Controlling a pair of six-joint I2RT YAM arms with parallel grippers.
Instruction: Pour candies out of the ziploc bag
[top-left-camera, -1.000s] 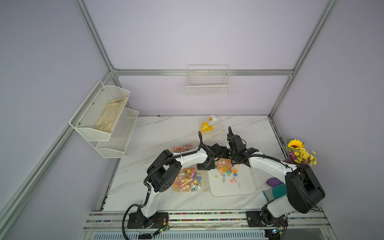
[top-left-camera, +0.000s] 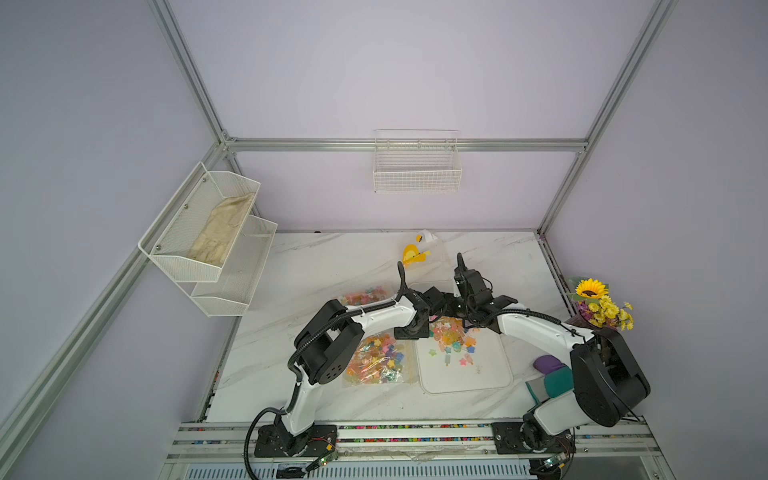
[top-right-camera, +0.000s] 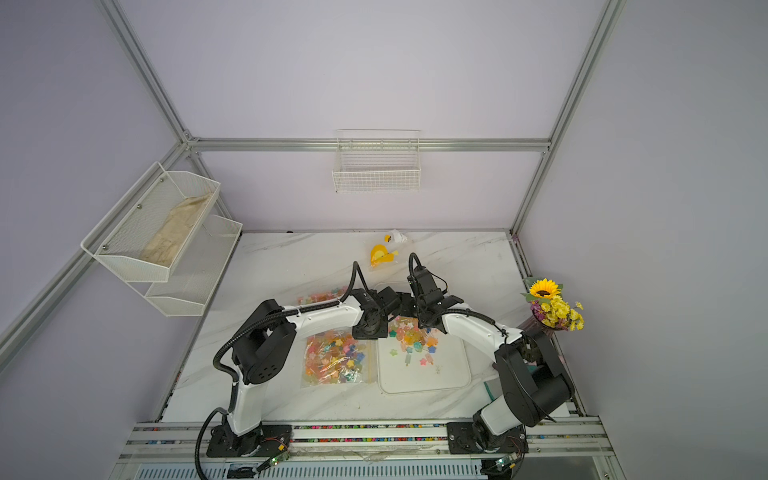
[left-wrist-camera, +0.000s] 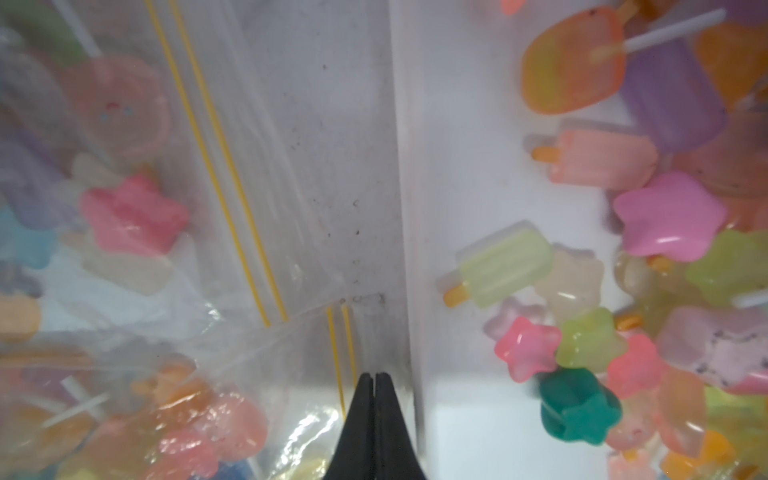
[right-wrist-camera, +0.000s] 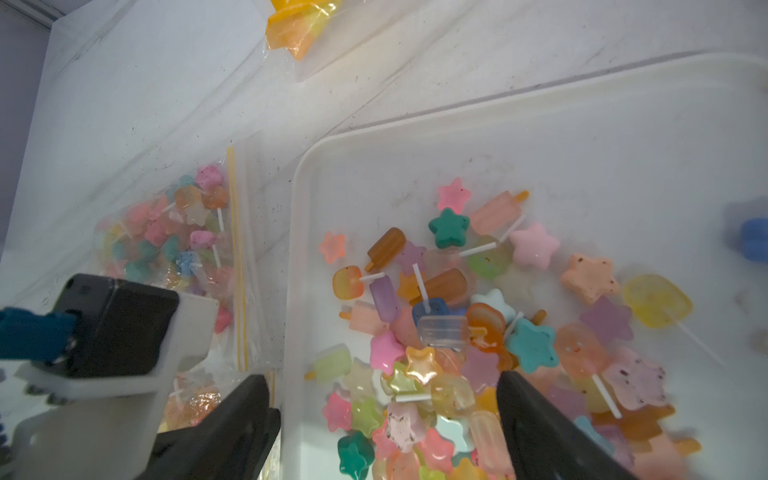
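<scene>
Colourful candies (right-wrist-camera: 448, 344) lie loose in the white tray (right-wrist-camera: 640, 120). Left of the tray, two clear ziploc bags of candies (top-left-camera: 372, 360) lie on the table, their yellow seals showing in the left wrist view. My left gripper is shut, nothing visible between its fingers, above the bags' edges beside the tray's wall. My right gripper hangs open over the candies in the tray, close to the left gripper in both top views.
A bag with yellow items (top-left-camera: 414, 254) lies at the back. Flowers (top-left-camera: 600, 304) and purple and teal objects (top-left-camera: 550, 382) are at the right. Wire baskets (top-left-camera: 216, 232) hang on the left and back walls. The back-left table is clear.
Both arms look almost still in the top left view; at most the left gripper has shifted very slightly.
</scene>
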